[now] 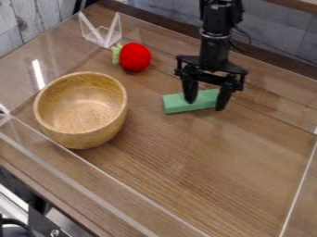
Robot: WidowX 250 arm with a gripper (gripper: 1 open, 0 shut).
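The black gripper (205, 88) reaches down from the top centre onto a green block (183, 103) lying flat on the wooden table (223, 180). Its two dark fingers are over the block, one near its middle and one toward its right end. Whether they are closed on it is not clear.
A yellow wooden bowl (80, 106) sits at the left. A red tomato (135, 57) with a green object beside it is at the upper left, near a clear plastic item (102, 26). The front and right of the table are free.
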